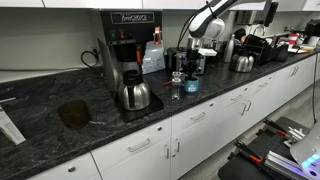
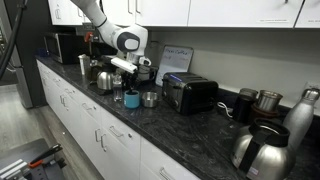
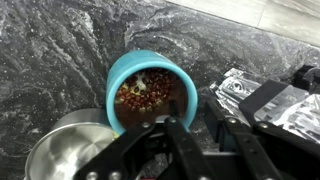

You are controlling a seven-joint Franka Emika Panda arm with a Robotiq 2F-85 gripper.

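Observation:
A blue cup [image 3: 151,92] with small reddish-brown pieces at its bottom stands upright on the dark counter. My gripper is over its right-hand rim in the wrist view, one dark finger [image 3: 173,107] over the inside and the other past the outer wall. The fingers stand apart; whether either touches the rim is not clear. The same cup appears in exterior view 1 [image 1: 192,86] and in exterior view 2 [image 2: 132,100], where the gripper is small and dark above it.
A metal bowl [image 3: 70,152] sits close beside the cup, and a clear container [image 3: 300,118] is on its other side. Farther along the counter are a coffee maker with a steel carafe [image 1: 135,95] and a black toaster [image 2: 188,94]. Bare counter [image 2: 210,135] lies in front of the toaster.

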